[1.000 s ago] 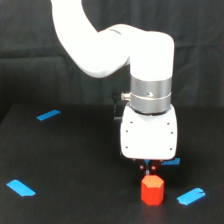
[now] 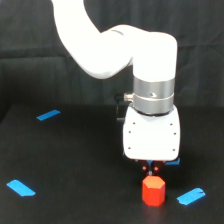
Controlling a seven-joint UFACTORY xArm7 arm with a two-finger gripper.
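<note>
A red hexagonal block [image 2: 154,191] stands on the black table at the lower right of the camera view. The gripper [image 2: 150,168] hangs just behind and above it, under its white housing. Its small fingers are mostly hidden, so its opening is unclear. A blue patch shows behind the fingers, partly hidden.
Blue tape strips lie on the table: at upper left [image 2: 48,114], lower left [image 2: 20,188] and lower right [image 2: 191,196]. The left half of the table [image 2: 70,160] is otherwise clear. A dark backdrop stands behind.
The arm and gripper have shifted slightly to the right, and the red block appears very slightly to the right as well.
</note>
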